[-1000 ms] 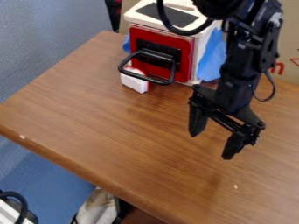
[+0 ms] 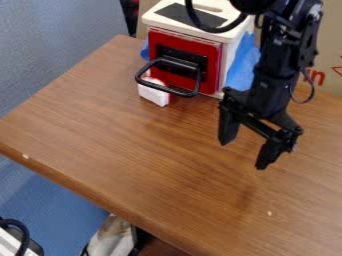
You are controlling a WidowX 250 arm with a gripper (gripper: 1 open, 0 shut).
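Observation:
A black robot arm reaches down from the top right, its gripper (image 2: 246,150) low over the wooden table (image 2: 120,170), fingers spread apart with nothing visible between them. Behind it to the left stands a small red-fronted appliance (image 2: 177,47) with a white top and a black handle (image 2: 171,88) across its front. A white block (image 2: 154,93) sits at its lower left, partly behind the handle.
A blue cloth (image 2: 243,62) lies beside the appliance, and a cardboard box is behind on the right. The left and front of the tabletop are clear. A cable and white objects are beyond the table's lower-left edge.
The arm and gripper have shifted slightly to the right and up in the view. The appliance and block look unchanged.

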